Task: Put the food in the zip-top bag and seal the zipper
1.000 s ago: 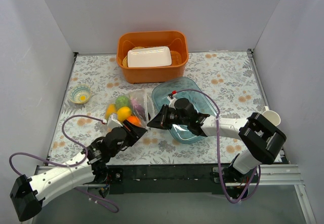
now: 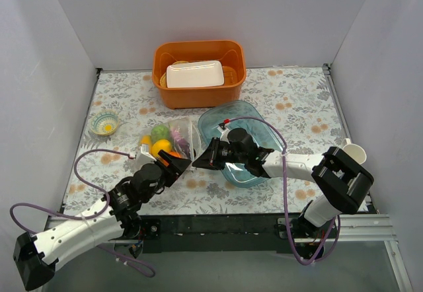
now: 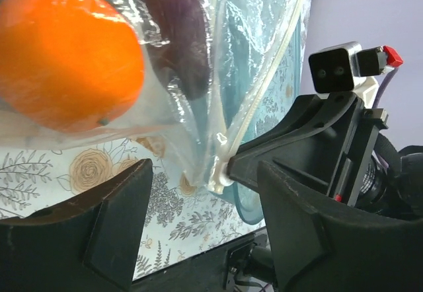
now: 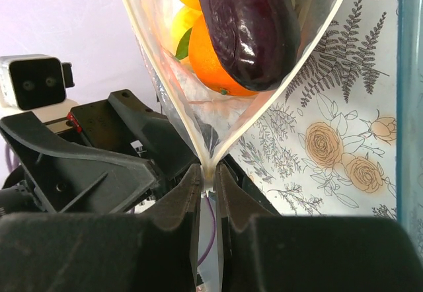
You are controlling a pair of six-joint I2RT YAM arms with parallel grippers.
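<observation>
The clear zip top bag (image 2: pixel 187 128) lies on its side with its mouth toward the right arm. Inside are an eggplant (image 4: pixel 248 28), an orange (image 3: pixel 69 61), a yellow fruit (image 2: pixel 160 147) and a green one (image 2: pixel 160 132). My right gripper is shut on the near corner of the bag's mouth, where both zipper edges meet. From that corner the mouth gapes in a V. My left gripper stands open close by, its fingers (image 3: pixel 125 206) apart with nothing gripped; the pinched corner shows just beyond them.
A blue translucent tray (image 2: pixel 248 181) lies beneath the right gripper. An orange bin (image 2: pixel 198 97) holding a white container (image 2: pixel 195 74) stands at the back. At the left is a patterned bowl (image 2: pixel 104 123), and a white mug (image 2: pixel 355 152) sits at the right edge.
The left gripper has shifted slightly about the bag's near side and now covers more of the orange in the top view. My right arm and the bag look still.
</observation>
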